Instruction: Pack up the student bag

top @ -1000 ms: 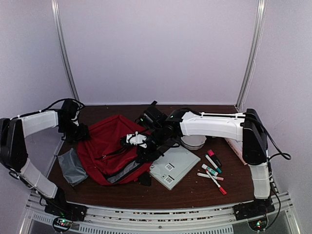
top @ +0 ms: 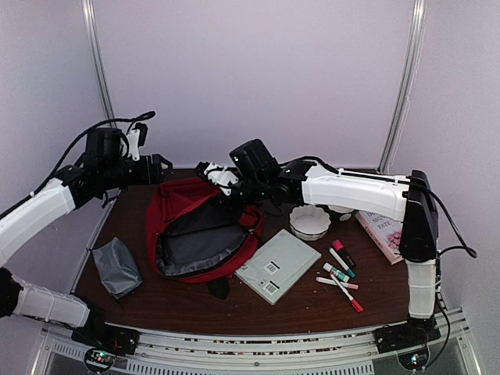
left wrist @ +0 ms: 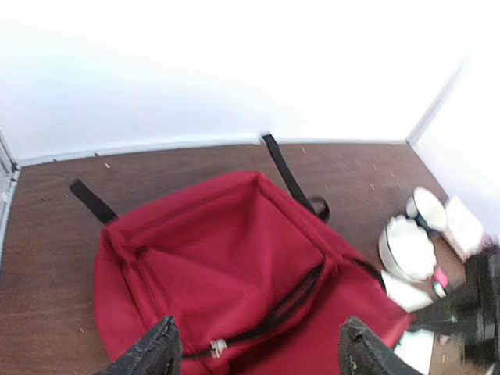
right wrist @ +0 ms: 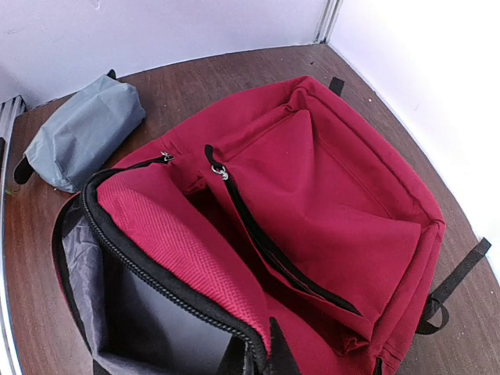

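Note:
The red backpack (top: 176, 195) lies with its main compartment gaping toward the front, grey lining showing (top: 199, 242). My left gripper is raised above the back left of the bag, fingers apart and empty. My right gripper is shut on the bag's zippered top edge (right wrist: 180, 250), seen at the bottom of the right wrist view. A grey pouch (top: 116, 266) lies left of the bag. A pale flat notebook or folder (top: 277, 262) lies at its right.
A white bowl (top: 310, 221), a book (top: 380, 230) and several markers (top: 344, 289) occupy the right side. Bare table (top: 172, 308) shows along the front and left.
The bag has shifted up and rightward and its mouth has opened wider. My left gripper has left the bag, rising upward. The right gripper has risen slightly.

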